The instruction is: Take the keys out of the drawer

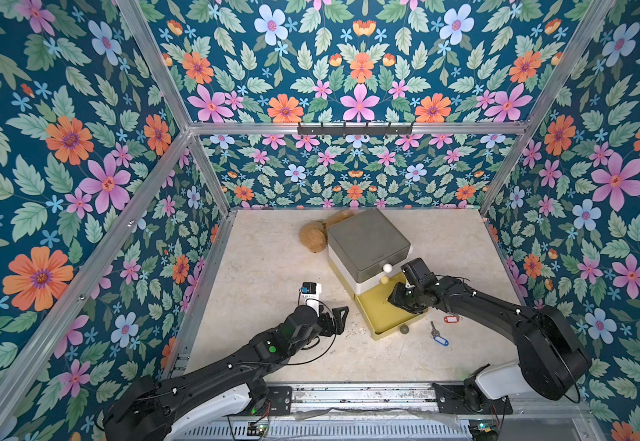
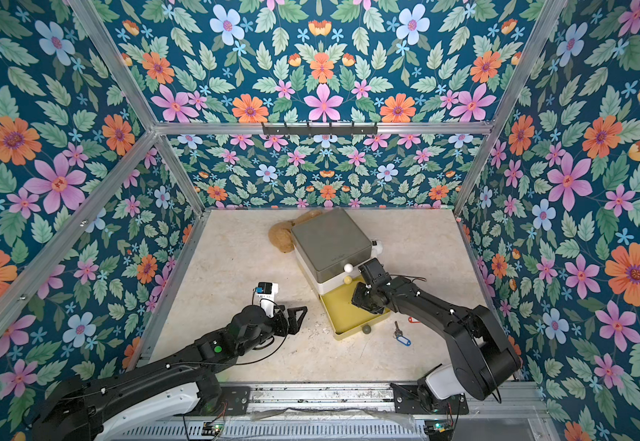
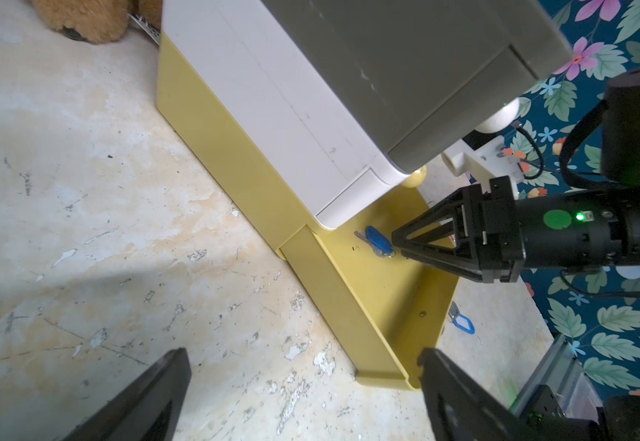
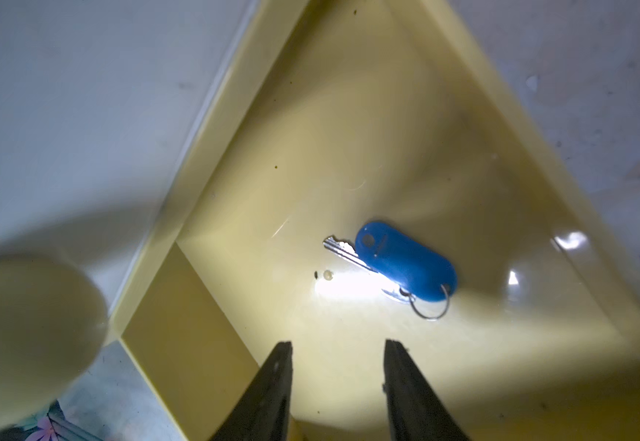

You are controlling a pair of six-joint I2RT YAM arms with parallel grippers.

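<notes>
In the right wrist view a key with a blue tag (image 4: 406,261) and a small ring lies flat on the floor of the yellow drawer (image 4: 334,176). My right gripper stands open over the drawer, its fingers short of the key and nothing between them. The left wrist view shows the same blue tag (image 3: 378,240) close to the right gripper's fingertips (image 3: 400,239). My left gripper is open above the bare table, left of the pulled-out drawer. Outside the drawer, another key with a blue tag (image 1: 439,339) and a red tag (image 1: 451,319) lie on the table.
The drawer sits under a cabinet with a grey top (image 1: 368,242); a white knob (image 1: 387,268) and a yellow knob (image 1: 384,280) stick out near the right arm. A brown plush toy (image 1: 313,236) lies behind left. The table's left side is mostly clear.
</notes>
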